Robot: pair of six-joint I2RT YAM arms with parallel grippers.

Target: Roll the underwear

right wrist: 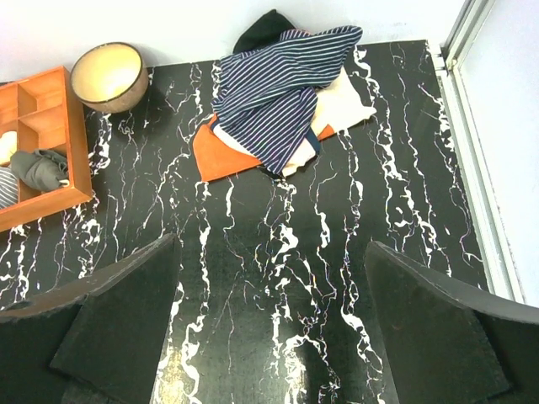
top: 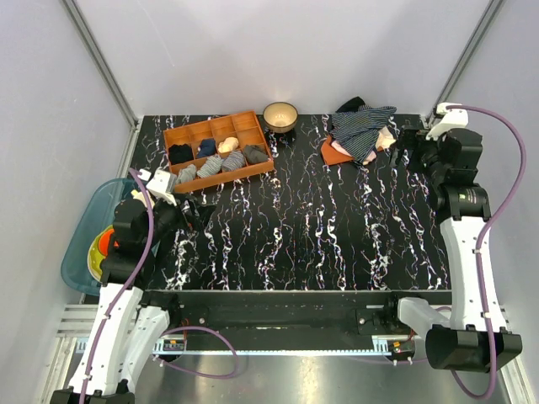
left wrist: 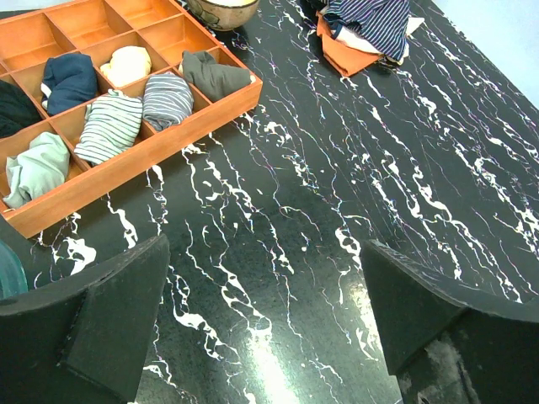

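Note:
A loose pile of underwear lies at the back right, with a navy striped piece (top: pixel 362 130) on top of orange (right wrist: pixel 217 158), cream and black ones. An orange divided box (top: pixel 244 175) at the back left holds several rolled pieces, such as a grey one (left wrist: pixel 210 77) and a striped one (left wrist: pixel 109 126). My left gripper (top: pixel 189 217) stands open over the table in front of the box, empty. My right gripper (top: pixel 400 147) is open above the right side of the table, with nothing between its fingers, short of the pile in the right wrist view.
A bowl (top: pixel 280 117) sits at the back between box and pile. A teal tub (top: pixel 80 248) with colourful items stands at the left, partly behind my left arm. The middle and front of the black marbled table (top: pixel 295 236) are clear.

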